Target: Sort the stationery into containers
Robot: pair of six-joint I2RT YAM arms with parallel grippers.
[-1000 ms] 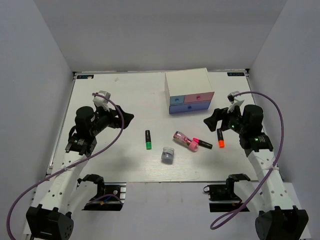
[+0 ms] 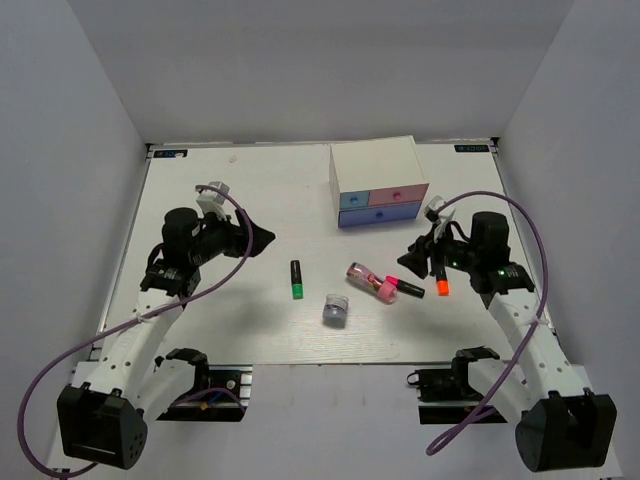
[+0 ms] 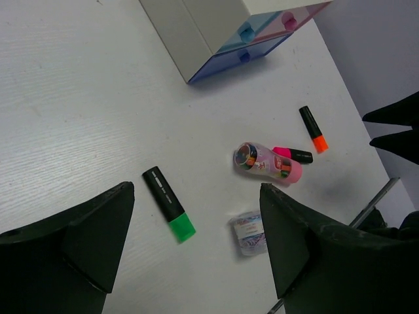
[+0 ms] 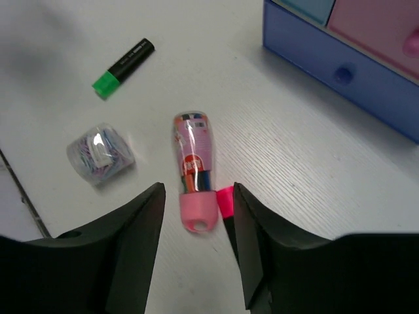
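Observation:
A black marker with a green cap (image 2: 297, 280) lies on the table left of centre. Right of it rest a clear round container (image 2: 335, 311) and a pink bottle-shaped case (image 4: 194, 147) on its side. Touching the case is a black marker with a pink cap (image 3: 292, 154); an orange-capped marker (image 3: 313, 129) lies farther right. My left gripper (image 2: 268, 238), above the table up and left of the green marker, is open and empty. My right gripper also stands open, above the table near the pink case, nothing between its fingers.
A white box with blue and pink drawers (image 2: 380, 180) stands at the back; all its drawers look shut. The table's left and back-left parts (image 2: 250, 180) are bare. Cables run along both arms.
My right gripper has moved left and toward the front, over the area near the pink case. The left gripper has shifted slightly right. The objects lie unmoved.

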